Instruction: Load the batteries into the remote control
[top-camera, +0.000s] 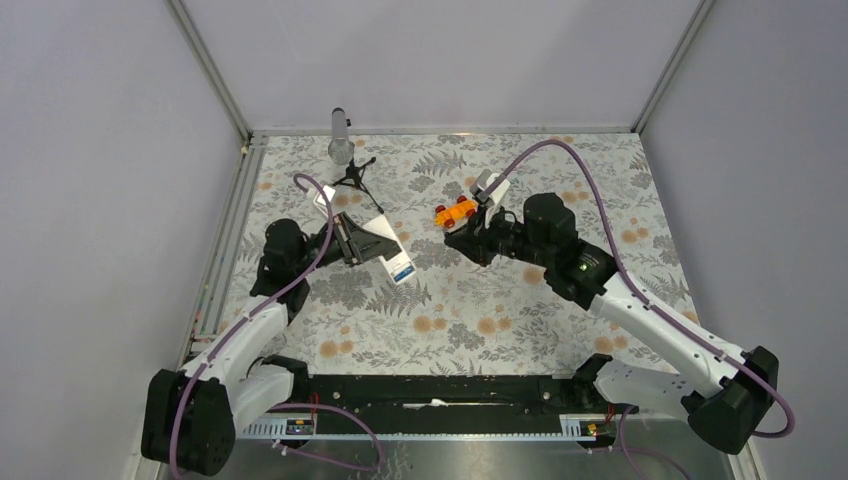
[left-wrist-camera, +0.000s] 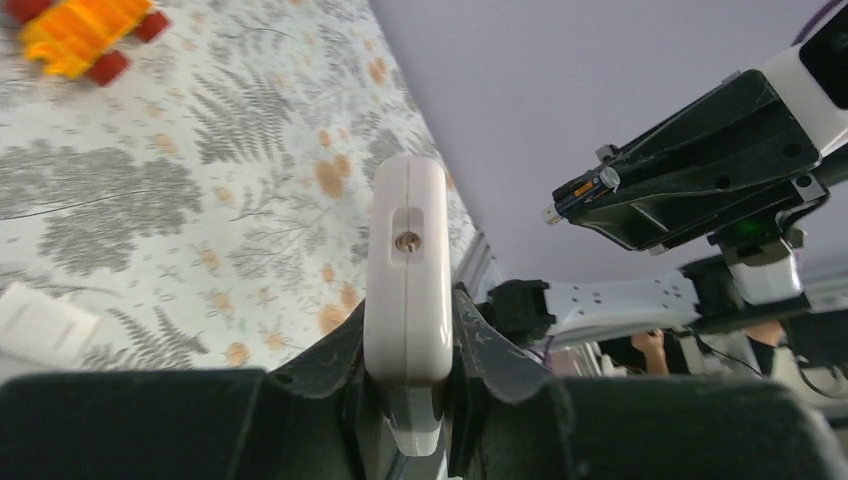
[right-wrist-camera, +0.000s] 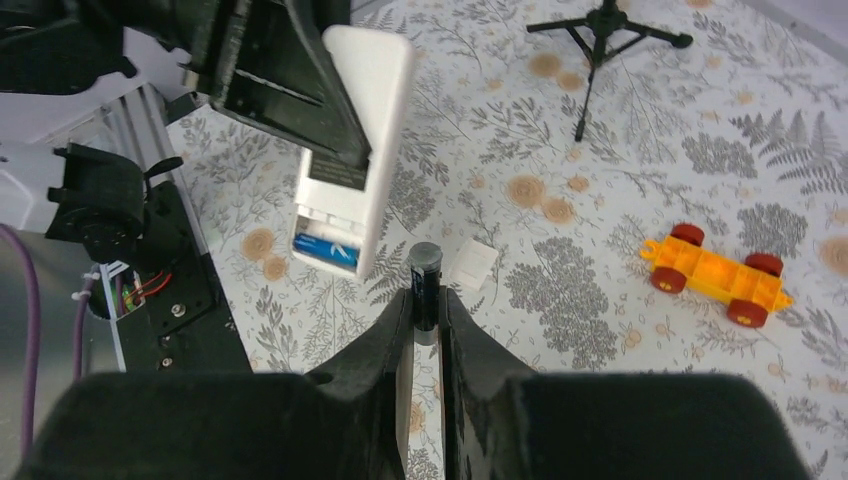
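Observation:
Held above the table, the white remote control (top-camera: 390, 248) is gripped in my left gripper (top-camera: 372, 245), which is shut on it. Its battery compartment is uncovered in the right wrist view, where a blue battery (right-wrist-camera: 326, 250) lies inside, beside an empty slot. A dark battery stands upright between the fingertips of my right gripper, shut on it; the left wrist view shows this battery (left-wrist-camera: 583, 194) sticking out from the fingers. The right gripper is raised to the right of the remote, apart from it.
An orange toy car (top-camera: 455, 212) with red wheels sits behind, between the arms. Toward the back left stands a small tripod (top-camera: 355, 175). A small white piece (right-wrist-camera: 473, 264) lies flat on the table. The front and right of the patterned table are clear.

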